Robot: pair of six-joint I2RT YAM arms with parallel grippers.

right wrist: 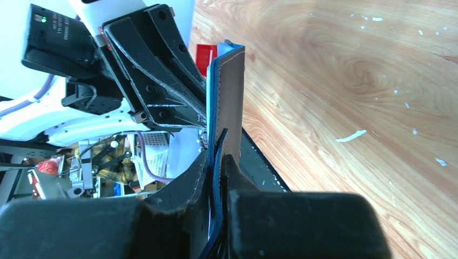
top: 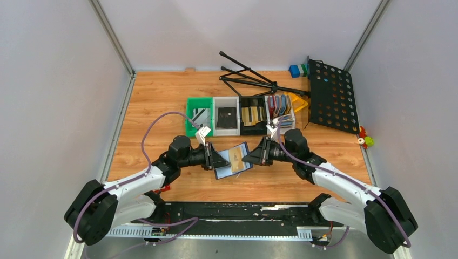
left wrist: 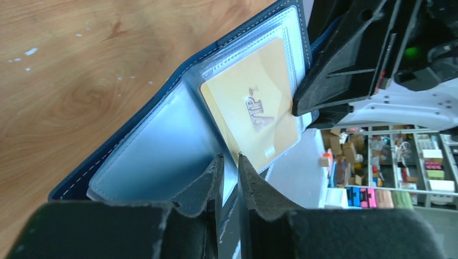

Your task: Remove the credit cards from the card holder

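Note:
The open card holder [top: 226, 170], dark blue with clear sleeves, is held up between my grippers. My right gripper is shut on its edge, seen edge-on in the right wrist view. A cream card [left wrist: 254, 94] with printed lettering sits in a sleeve. My left gripper is part open at the lower edge of that card, one fingertip by it; whether it touches the card is unclear.
Green [top: 190, 113], white [top: 216, 129] and black [top: 251, 129] bins with cards stand behind, beside a bin of assorted holders [top: 283, 128]. A folded black stand [top: 330, 97] lies at back right. Bare table surrounds the grippers.

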